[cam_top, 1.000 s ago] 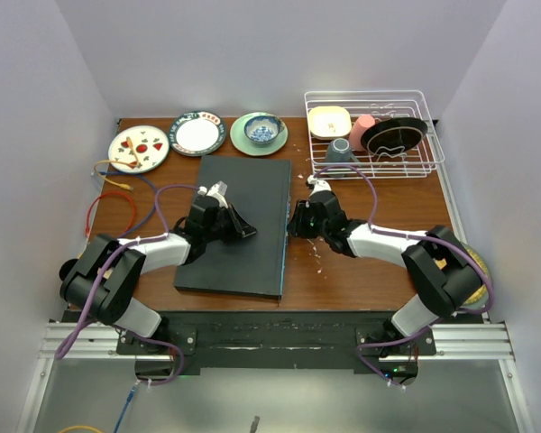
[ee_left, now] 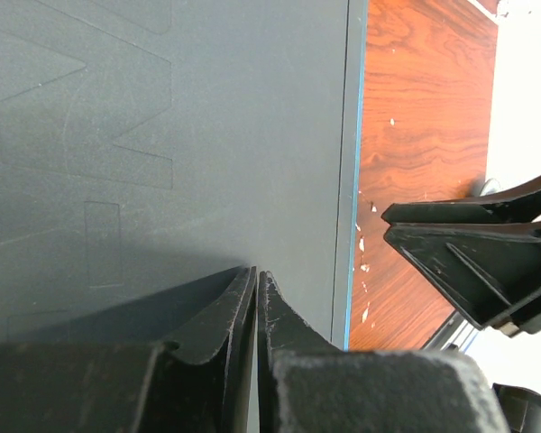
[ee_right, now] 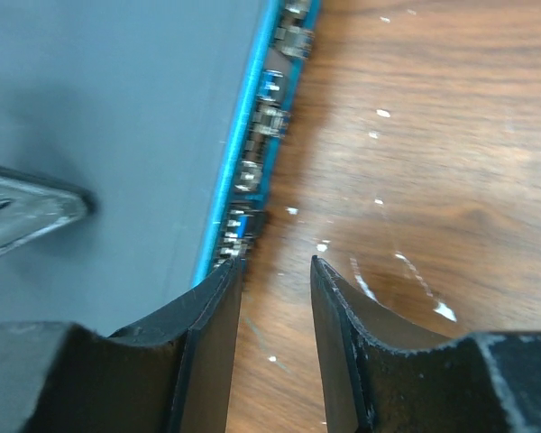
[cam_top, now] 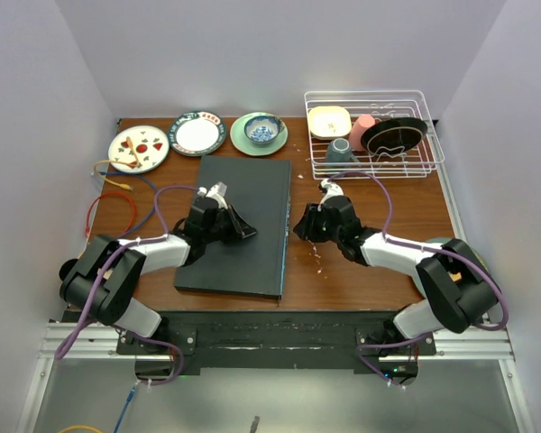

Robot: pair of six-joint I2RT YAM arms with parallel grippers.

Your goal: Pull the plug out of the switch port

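A flat dark switch box [cam_top: 225, 271] lies on the table, its port strip [ee_right: 252, 153] along the right edge, with several metal ports in blue housing. Whether any holds a plug is unclear. My left gripper [cam_top: 245, 231] rests on the box's top, fingertips together in the left wrist view; nothing else shows between them. My right gripper [cam_top: 302, 229] is just right of the port strip, its fingertips [ee_right: 329, 298] apart, with nothing visible between them.
Plates [cam_top: 197, 122] and a bowl stand at the back left, a white dish rack [cam_top: 406, 167] with cups at the back right. Coloured cables [cam_top: 117, 194] lie left of the box. Bare wood is right of it.
My right arm has moved right, drawing its gripper slightly away from the box's port edge. My left arm and the box have not visibly moved.
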